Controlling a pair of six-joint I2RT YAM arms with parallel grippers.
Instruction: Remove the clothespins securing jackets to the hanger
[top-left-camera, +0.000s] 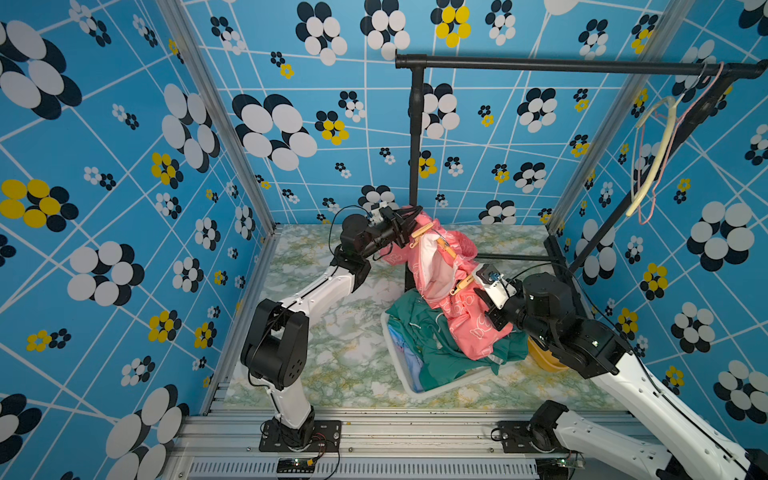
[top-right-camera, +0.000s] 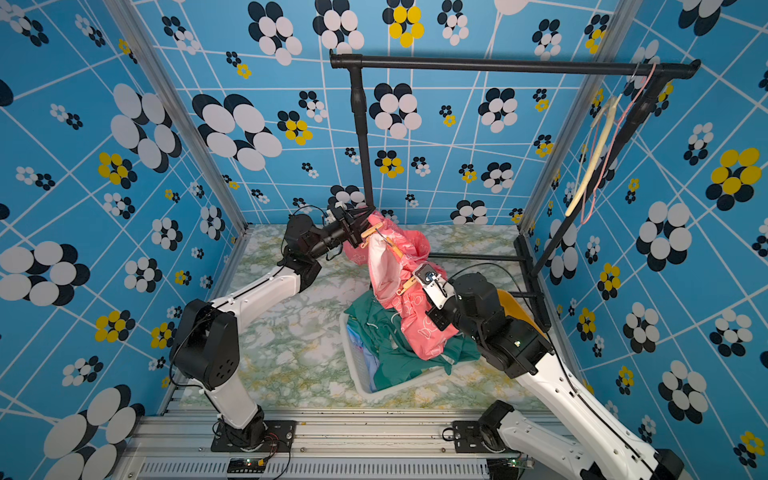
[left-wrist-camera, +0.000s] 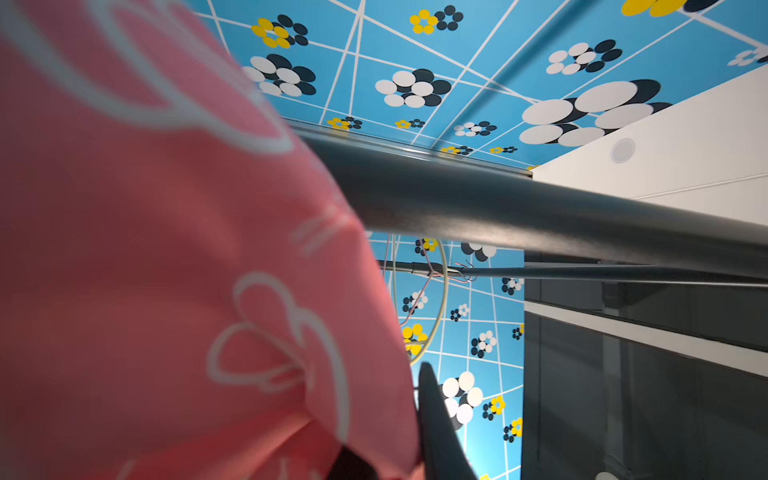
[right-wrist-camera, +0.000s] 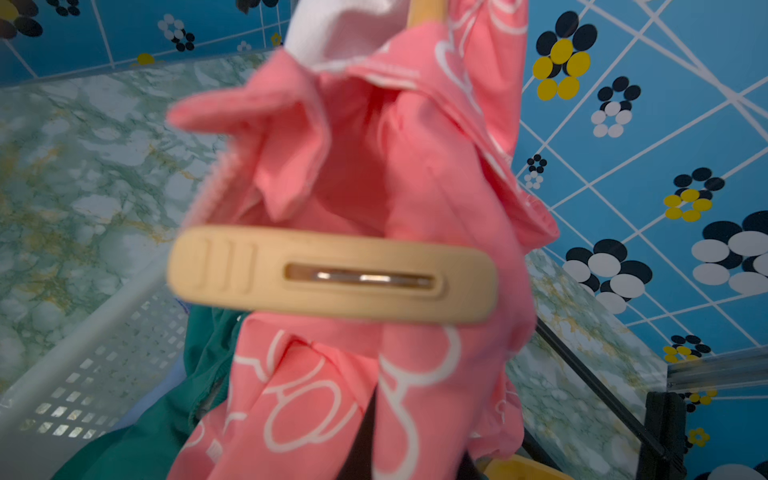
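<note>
The pink jacket (top-left-camera: 448, 280) is held up between my two arms, its lower end over the basket. Wooden clothespins sit along it: an upper clothespin (top-left-camera: 421, 231) and a lower one (top-left-camera: 462, 285). That lower clothespin (right-wrist-camera: 336, 274) spans the fabric close to the right wrist camera. My left gripper (top-left-camera: 412, 222) is part open at the jacket's upper end, beside the upper clothespin; pink cloth fills much of the left wrist view and lies between its fingers. Below the lower clothespin, my right gripper is shut on jacket fabric. The jacket's hanger partly shows between the upper and lower clothespins.
A white basket (top-left-camera: 404, 372) with a green garment (top-left-camera: 420, 328) stands below the jacket. Behind rises the black rack (top-left-camera: 414, 152); empty hangers (top-left-camera: 656, 160) hang at its right. A yellow container (top-left-camera: 548, 357) is partly behind my right arm. Marble table at left is clear.
</note>
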